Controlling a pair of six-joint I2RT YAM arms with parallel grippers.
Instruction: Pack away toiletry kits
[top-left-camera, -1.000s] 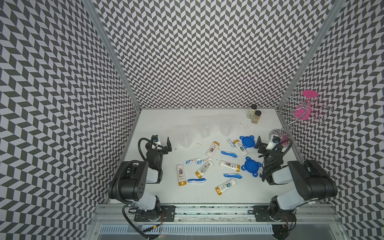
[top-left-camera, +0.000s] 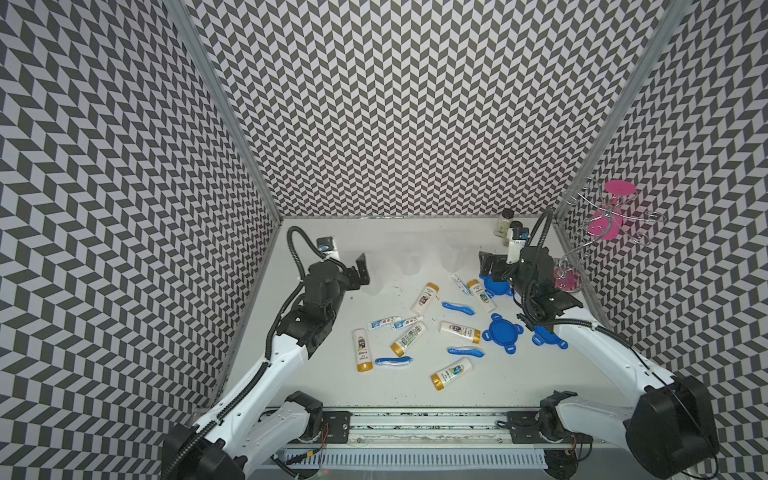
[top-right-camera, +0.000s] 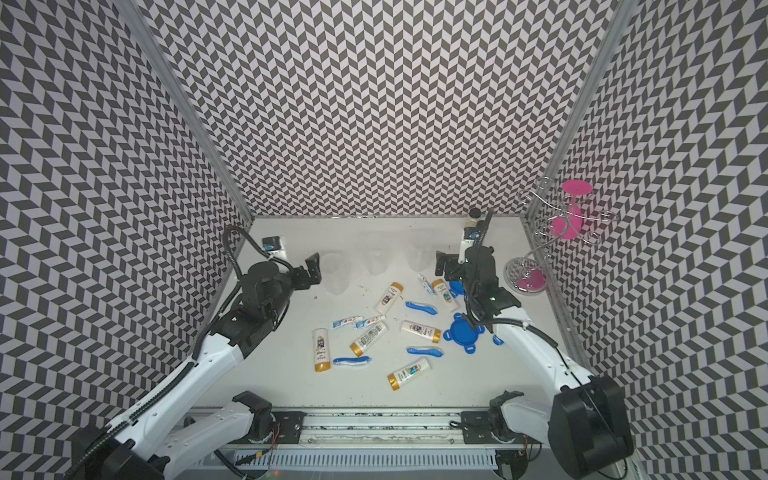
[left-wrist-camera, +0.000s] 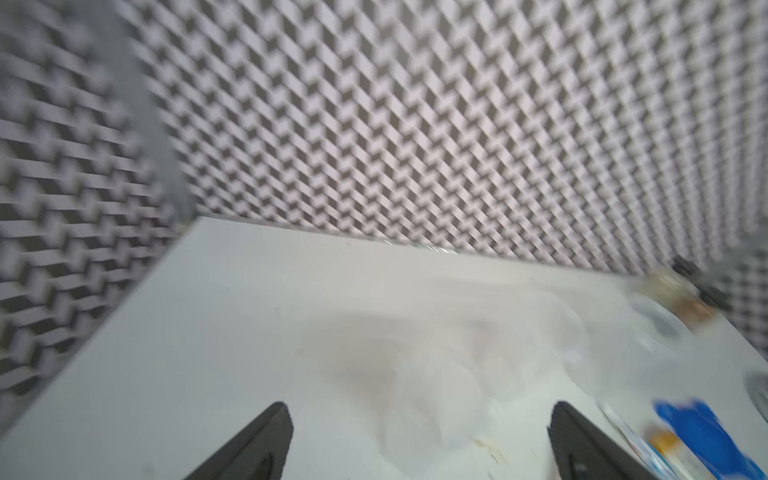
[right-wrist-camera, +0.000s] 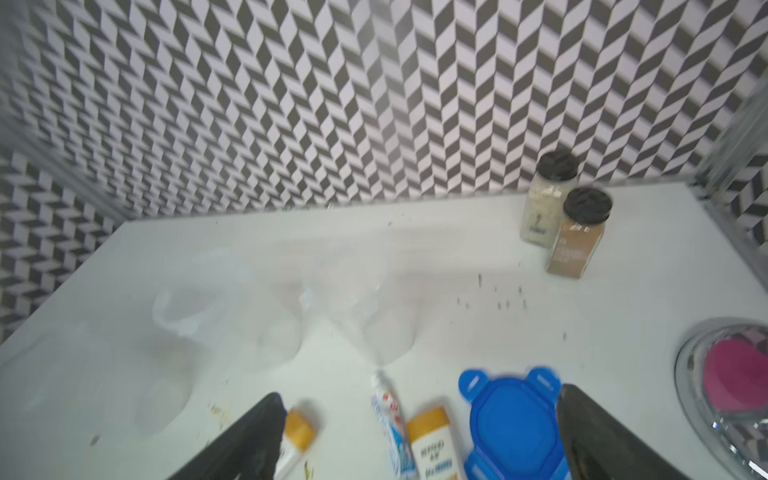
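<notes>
My left gripper is open and empty, raised over the left of the table. Across from it, my right gripper is open and empty near the blue lids. Frosted clear cups stand towards the back: one cup appears between the left fingers in its wrist view, another cup (right-wrist-camera: 364, 304) in the right wrist view. Several white bottles with orange caps lie scattered mid-table. Among them are blue toothbrushes (top-left-camera: 393, 361) and small toothpaste tubes (top-left-camera: 384, 322). Eared blue lids (top-left-camera: 502, 329) lie at right, partly hidden by the right arm.
Two black-topped spice jars (right-wrist-camera: 548, 200) stand at the back right. A wire stand with pink discs (top-left-camera: 605, 224) rises by the right edge. The table's back left (left-wrist-camera: 264, 288) is clear.
Both arms have stretched forward and up, the left gripper shifting right and the right gripper left. Parts of the cups and lids are now covered by the arms. The toiletries have not moved.
</notes>
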